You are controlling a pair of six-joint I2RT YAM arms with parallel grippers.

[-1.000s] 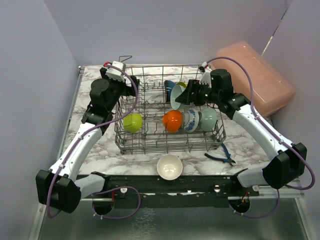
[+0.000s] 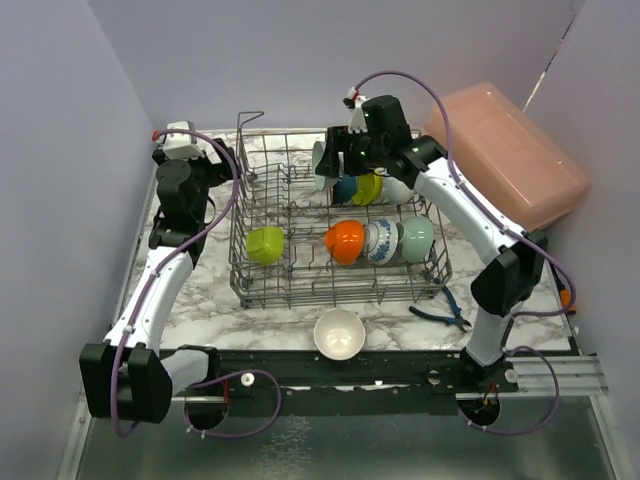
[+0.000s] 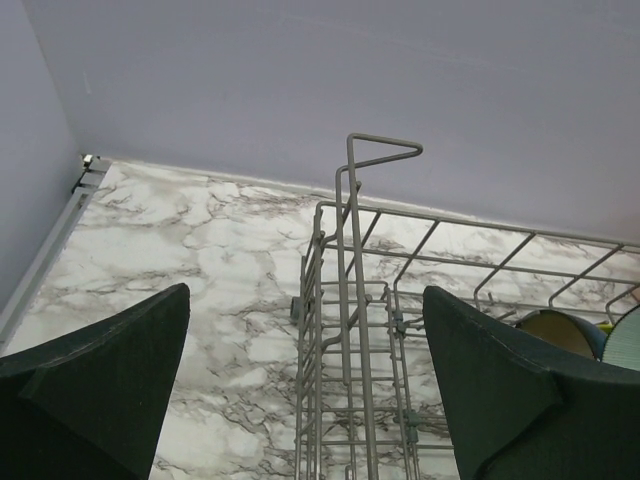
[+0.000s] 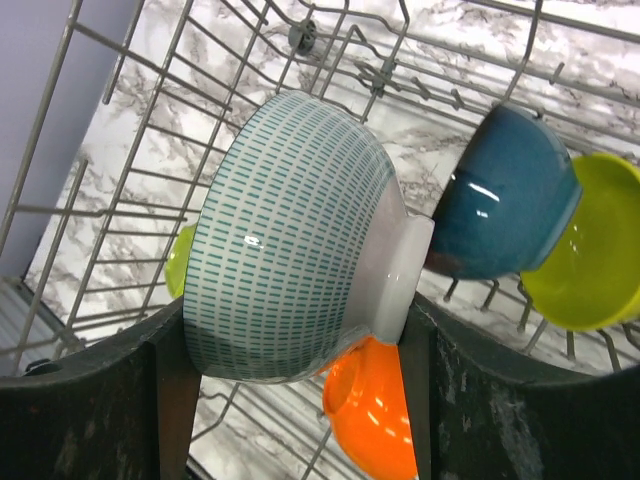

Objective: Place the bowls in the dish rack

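A patterned pale bowl (image 4: 285, 240) is held by my right gripper, shut on it, over the rack's back middle. In the rack (image 2: 290, 297) stand a dark blue bowl (image 4: 500, 195), a yellow-green bowl (image 4: 590, 245), a white bowl (image 2: 398, 190), an orange bowl (image 2: 343, 241), a blue-patterned bowl (image 2: 382, 242), a pale green bowl (image 2: 417, 239) and a lime bowl (image 2: 264, 245). A cream bowl (image 2: 339, 335) lies in front of the rack. My left gripper is open at the rack's left, holding nothing.
A pink box (image 2: 510, 150) leans at the back right. Blue-handled pliers (image 2: 440, 318) lie front right. Grey walls border the counter, which has free room left of the rack (image 3: 210, 250).
My right gripper has moved left and up in the top view, carrying the patterned bowl. My left gripper has drawn back to the left, away from the rack's middle.
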